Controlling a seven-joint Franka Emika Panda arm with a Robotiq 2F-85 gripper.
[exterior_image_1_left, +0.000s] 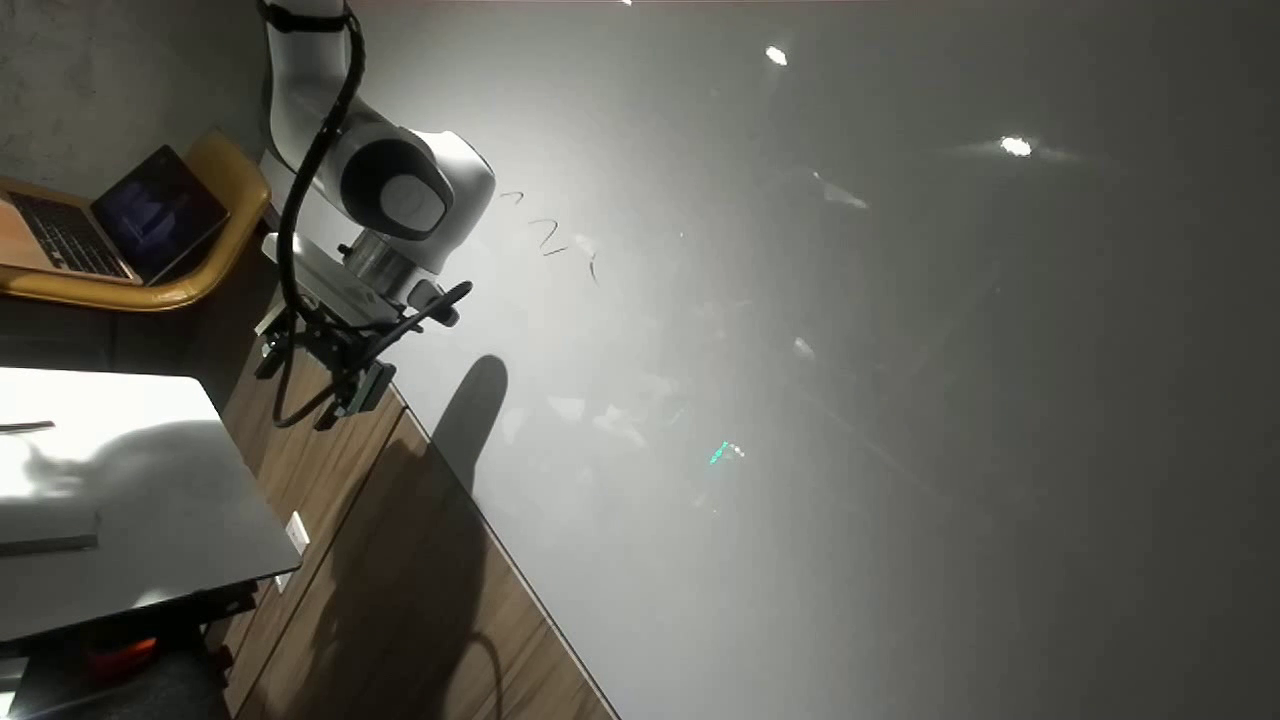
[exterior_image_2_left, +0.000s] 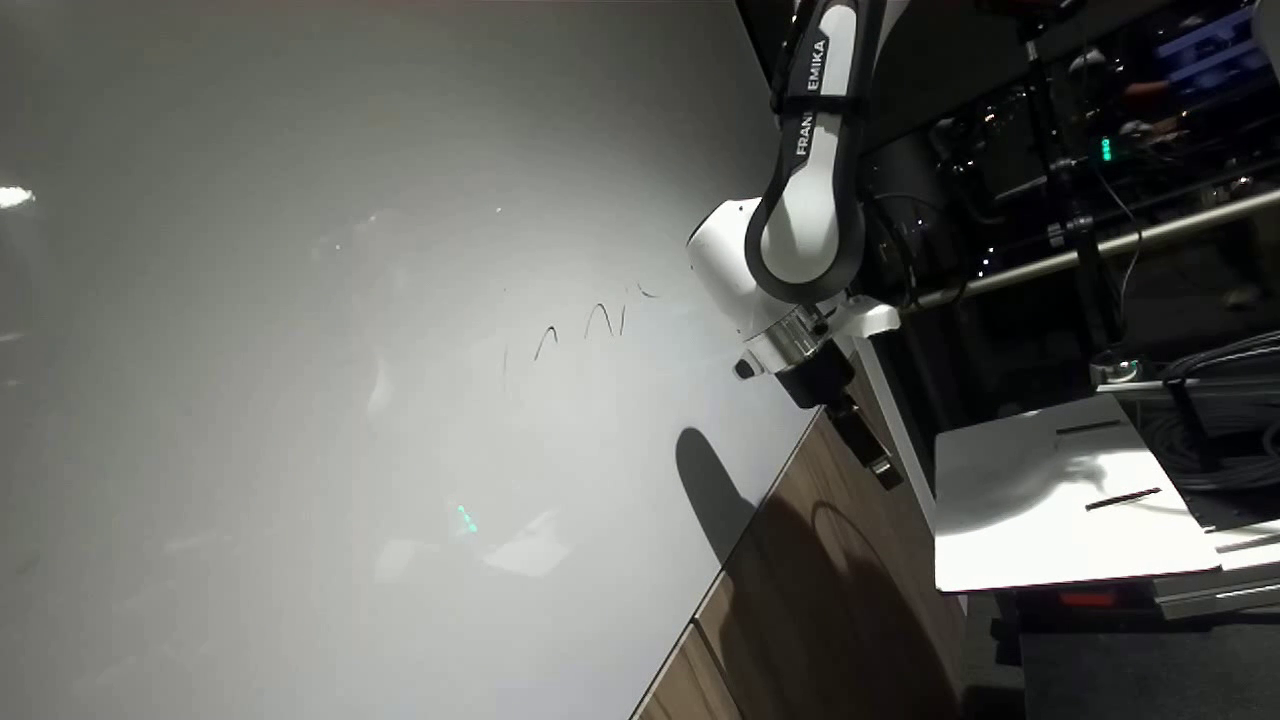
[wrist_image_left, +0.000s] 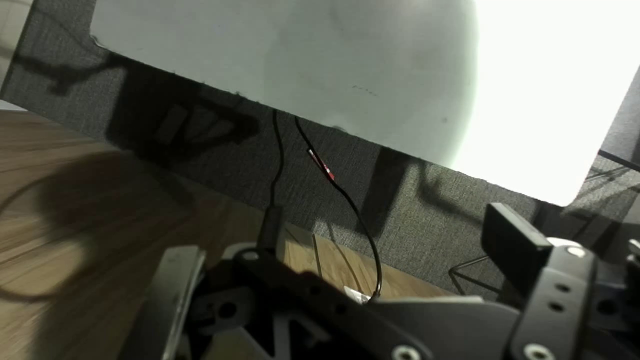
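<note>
My gripper stands open, with its two fingers wide apart and nothing between them. Exterior view 1 has the gripper (exterior_image_1_left: 295, 394) at the left, beside the lower edge of the whiteboard (exterior_image_1_left: 840, 540) and in front of wood panelling. The gripper (exterior_image_2_left: 879, 466) hangs at the right in exterior view 2, apart from the white tabletop (exterior_image_2_left: 1020, 528). A few short dark strokes (exterior_image_2_left: 606, 318) mark the whiteboard. On the tabletop are two thin dark strips, one nearer (exterior_image_2_left: 1124, 498) and one farther (exterior_image_2_left: 1088, 426); what they are I cannot tell.
In exterior view 1 a laptop (exterior_image_1_left: 156, 216) rests on a yellow chair (exterior_image_1_left: 228, 180) at the far left. Black cables (wrist_image_left: 354, 207) run below the tabletop edge in the wrist view. A white socket plate (exterior_image_1_left: 295, 534) sits on the wood panelling (exterior_image_1_left: 396, 576).
</note>
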